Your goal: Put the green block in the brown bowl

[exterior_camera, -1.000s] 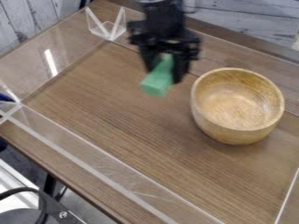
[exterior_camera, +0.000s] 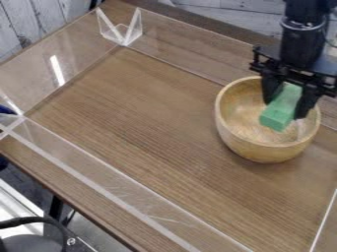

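The brown bowl stands upright on the right side of the wooden table. Over its right half hangs the green block, tilted, its lower end seen against the bowl's inside. My black gripper comes down from the upper right and is shut on the block's upper part, the fingers partly covering it. Whether the block touches the bowl's floor cannot be told from this angle.
Bare tabletop fills the left and middle. A clear partition runs along the near left edge, and a clear bracket stands at the back. Black cables lie at lower left.
My gripper has carried the green block rightward from the middle of the table to above the bowl. The bowl has stayed in place.
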